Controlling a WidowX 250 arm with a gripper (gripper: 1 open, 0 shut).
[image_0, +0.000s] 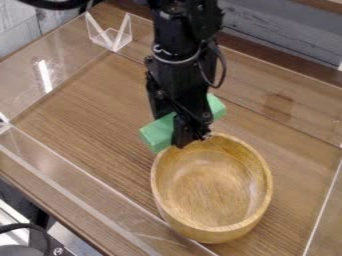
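My black gripper hangs over the table, shut on a green object, whose green shows on both sides of the gripper. Just below it sits a round yellow bowl, its inside bare. The fingertips are near the bowl's back rim; whether they touch it is unclear.
A clear plastic V-shaped piece stands at the back left. The wooden table is clear to the left and right. A black cable lies at the bottom left corner.
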